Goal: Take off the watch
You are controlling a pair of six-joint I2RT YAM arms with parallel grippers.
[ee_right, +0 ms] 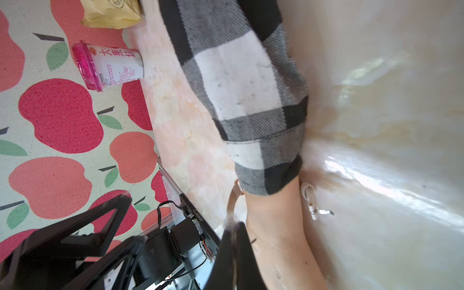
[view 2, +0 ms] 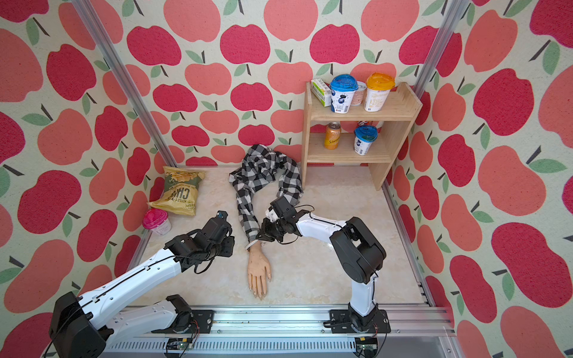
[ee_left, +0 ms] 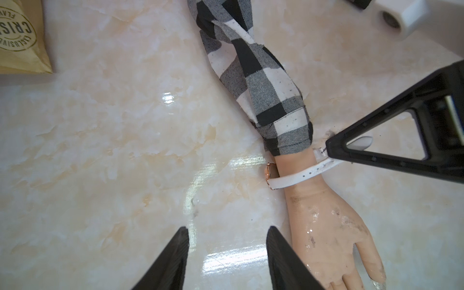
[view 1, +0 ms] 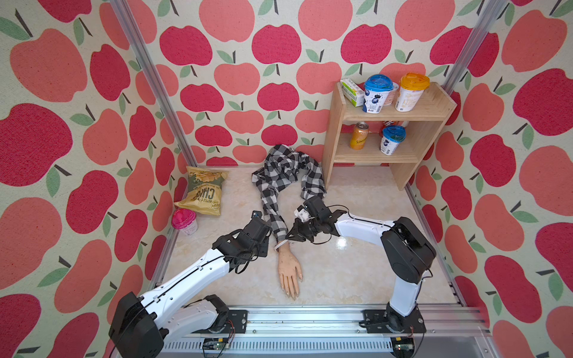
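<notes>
The watch's white strap (ee_left: 304, 174) crosses the wrist of the mannequin hand (ee_left: 328, 227), below the plaid cuff. Its rose-gold case (ee_left: 269, 170) sits at the wrist's left side. In the right wrist view the buckle end (ee_right: 310, 200) lies on the table at the other side, apart from the strap end. My right gripper is shut on the strap's free end, which pokes out past its fingers in the left wrist view. To the left of the hand, my left gripper stands open and empty.
A plaid shirt (view 1: 280, 170) covers the forearm and stretches toward the back wall. The chips bag (view 1: 203, 192) and pink-lidded cup (view 1: 185, 221) stand at left. A wooden shelf (view 1: 332, 143) occupies the back right. Bare table lies left of the hand.
</notes>
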